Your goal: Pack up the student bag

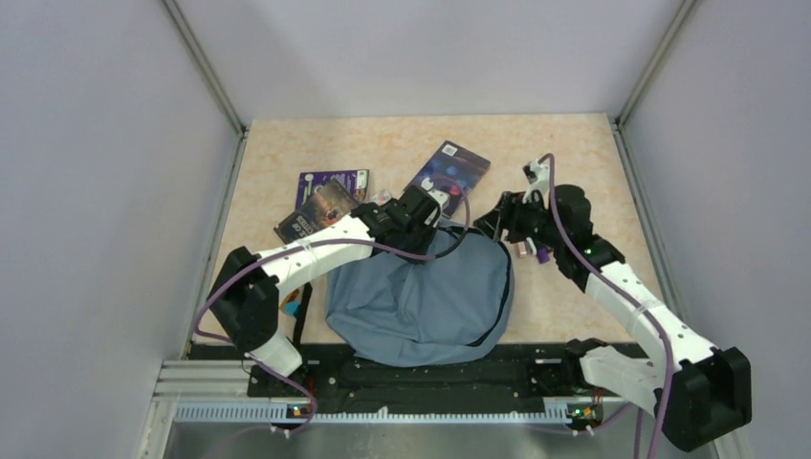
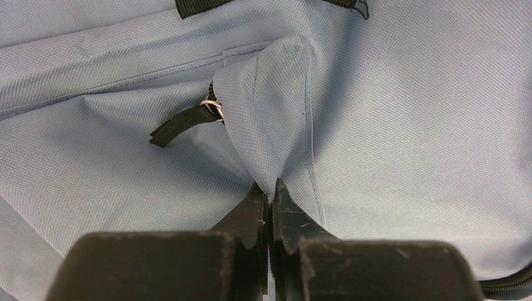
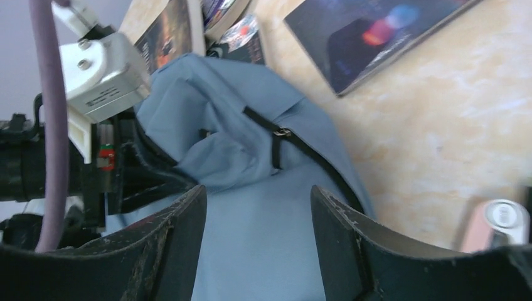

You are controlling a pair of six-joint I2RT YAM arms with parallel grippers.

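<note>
A blue-grey fabric bag (image 1: 459, 301) lies at the front middle of the table, its black zip edge curving along the right. In the left wrist view, a raised fold of the bag (image 2: 270, 119) narrows down to my left gripper, which is shut on that cloth. My right gripper hangs over the bag's right side, fingers apart and nothing between them. Behind the bag lies a dark blue book (image 1: 448, 170). To the back left, a brown book (image 1: 320, 212) partly covers a purple book (image 1: 332, 180).
Small items, among them a purple one (image 1: 542, 255), lie right of the bag, partly hidden by the right arm. A black strap (image 1: 302, 316) and a blue object (image 1: 291, 308) lie at the left. Bare table shows at the back right.
</note>
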